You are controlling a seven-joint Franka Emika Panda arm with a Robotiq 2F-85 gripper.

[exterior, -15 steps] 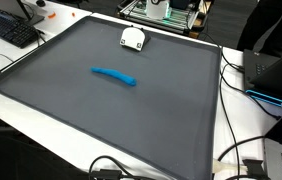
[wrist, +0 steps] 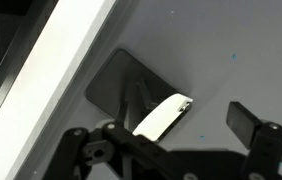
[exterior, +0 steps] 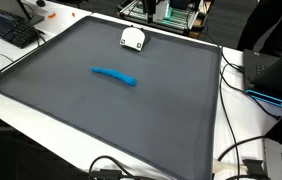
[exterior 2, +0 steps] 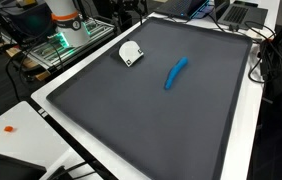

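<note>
A white piece with a rounded edge point(exterior: 132, 39) rests near the far edge of the dark grey mat. A blue elongated object point(exterior: 113, 75) lies apart from it on the mat, and both show again in exterior view 2, the white piece point(exterior 2: 130, 52) to the left of the blue object point(exterior 2: 175, 73). In the wrist view my gripper is open above the white piece point(wrist: 163, 117), which appears between the spread fingers with a black part beside it. Nothing is gripped. The left finger hides some of the white piece.
Most of the mat point(exterior: 146, 115) is bare. A keyboard point(exterior: 13, 28) stands off to the left, while a laptop point(exterior: 281, 158) and cables are at the right. A small orange item point(exterior 2: 9, 128) lies on a white surface outside the mat.
Dark gripper parts have come into view at the top of exterior view 1, behind the white piece. The white piece and the blue object have stayed put.
</note>
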